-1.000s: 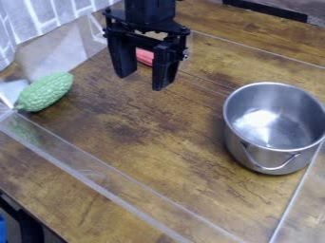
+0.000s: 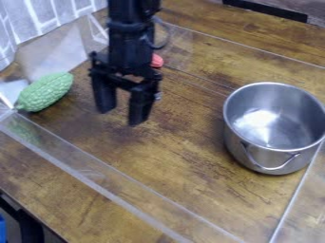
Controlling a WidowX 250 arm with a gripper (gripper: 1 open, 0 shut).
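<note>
My gripper [image 2: 124, 95] hangs over the left middle of the wooden table, blurred, its fingers apart with nothing visible between them. A green bumpy vegetable-like object [image 2: 45, 92] lies to its left. A small red object [image 2: 156, 60] is partly hidden behind the gripper. A steel pot [image 2: 273, 123] stands on the right.
Clear plastic walls border the table [image 2: 152, 171] at the front and right. A pale curtain or sheet [image 2: 32, 28] is at the back left. The middle and back right of the table are clear.
My gripper has moved down and slightly to the left, toward the green object's side. The objects on the table have not visibly moved.
</note>
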